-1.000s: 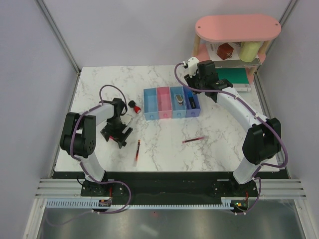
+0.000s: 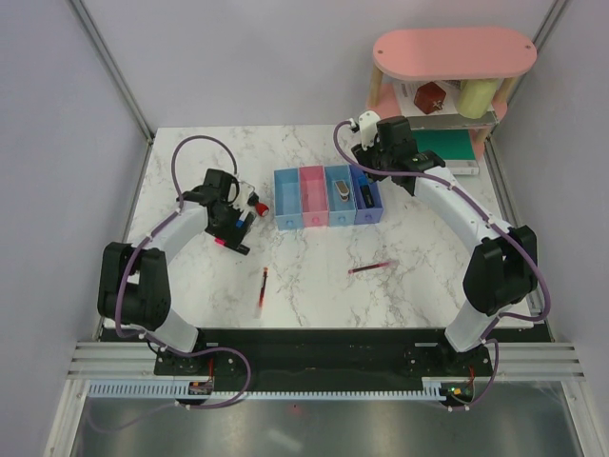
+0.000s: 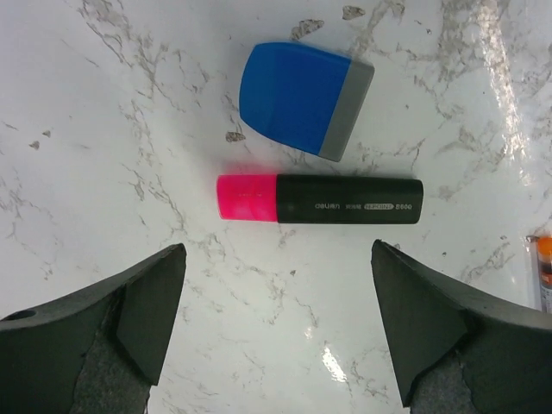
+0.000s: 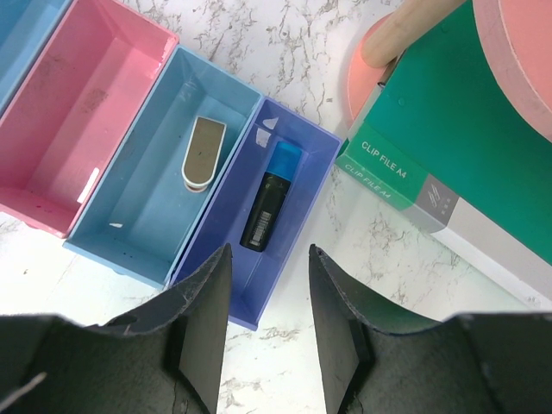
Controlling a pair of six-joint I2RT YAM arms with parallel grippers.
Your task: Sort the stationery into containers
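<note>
My left gripper is open above the marble table, with a pink-capped black highlighter and a blue-and-grey object below it, nothing held. My right gripper is part open over the dark blue bin, which holds a blue-capped black marker. The light blue bin beside it holds a small beige-topped oblong item. A pink bin and another blue bin are empty. Two pens lie on the table; a small red item is left of the bins.
A pink shelf with boxes and a green clip file stands at the back right, close by my right gripper. The front middle of the table is mostly clear.
My left arm has moved up and toward the back of the table, uncovering more of the items near the highlighter. The right arm shows no visible movement.
</note>
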